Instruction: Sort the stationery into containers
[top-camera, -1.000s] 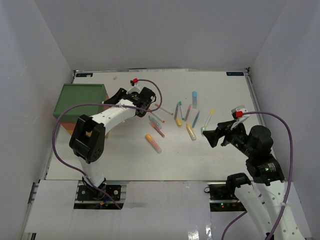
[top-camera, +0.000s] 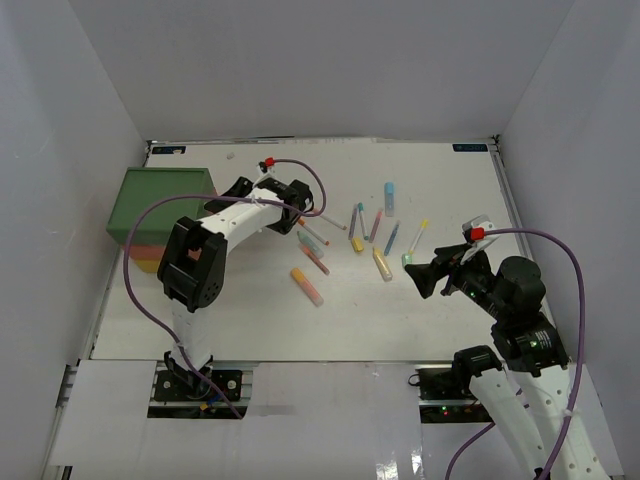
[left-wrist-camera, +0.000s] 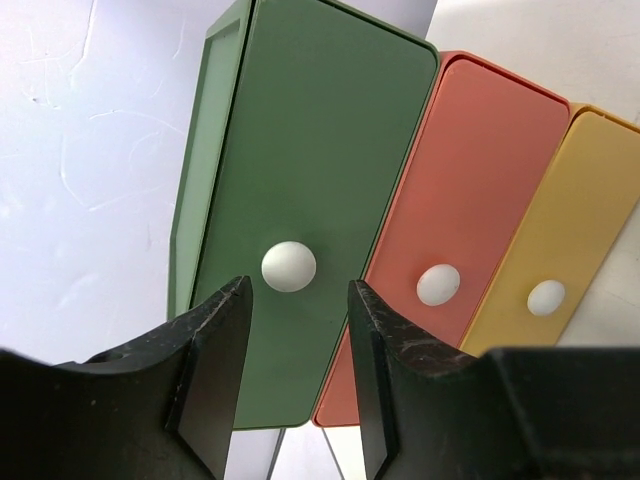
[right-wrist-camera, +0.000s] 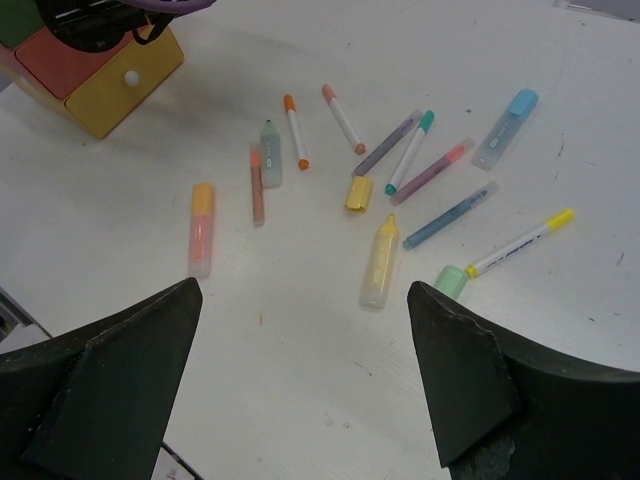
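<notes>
A stack of green (left-wrist-camera: 320, 150), red (left-wrist-camera: 480, 170) and yellow (left-wrist-camera: 580, 200) drawers with white knobs stands at the left of the table. My left gripper faces the drawer fronts, its fingers apart around the height of the green drawer's knob (left-wrist-camera: 288, 266), the white knob seen between them. Loose stationery lies mid-table: markers such as a yellow-capped one (right-wrist-camera: 520, 243), an orange highlighter (right-wrist-camera: 200, 230), a yellow bottle (right-wrist-camera: 380, 260), a blue highlighter (right-wrist-camera: 505, 130) and several more pens. My right gripper hangs open over the table's right side, empty.
The table (top-camera: 350, 330) is clear along its front and at the back right. Grey walls bound it at the back and both sides.
My left gripper's fingertips have shifted slightly toward the drawers on the left, while the arm's elbow has swung to the right. The right arm and the stationery look unchanged.
</notes>
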